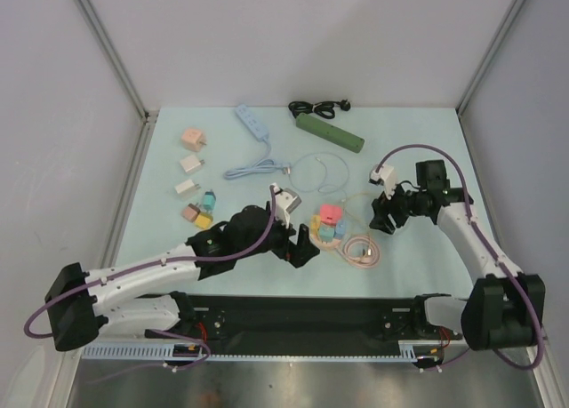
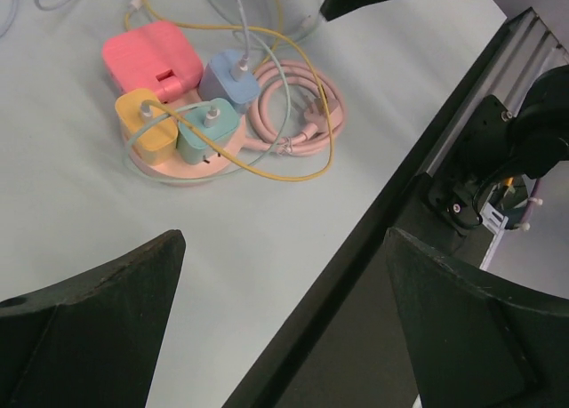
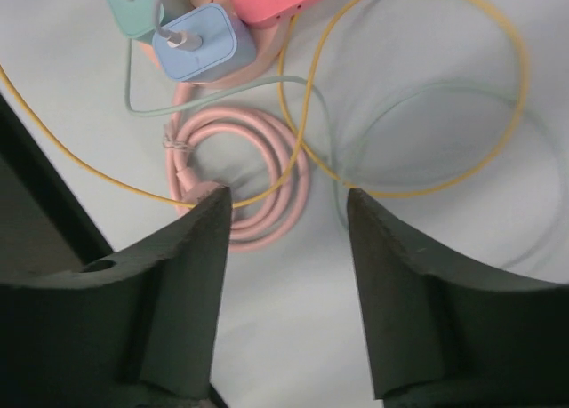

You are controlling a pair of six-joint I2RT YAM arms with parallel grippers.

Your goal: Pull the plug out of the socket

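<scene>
The pink round socket strip (image 2: 187, 166) bears a red plug (image 2: 153, 60), a yellow plug (image 2: 147, 137), a teal plug (image 2: 206, 141) and a blue plug (image 2: 228, 81), all seated against it. Yellow and pale green cables loop over them. My left gripper (image 1: 300, 248) is open just left of the strip; its two fingers (image 2: 116, 310) stand wide apart in the left wrist view with bare table between. To the strip's right, my right gripper is open. A yellow cable (image 3: 307, 115) passes beyond its fingertips, but nothing appears clasped.
The strip's coiled pink cord (image 3: 293, 181) lies on the table below the right gripper. Farther back are a green bar (image 1: 330, 133), a black cable (image 1: 320, 109) and a blue power strip (image 1: 252, 121). Small adapters (image 1: 192, 139) stand at left. The right side is clear.
</scene>
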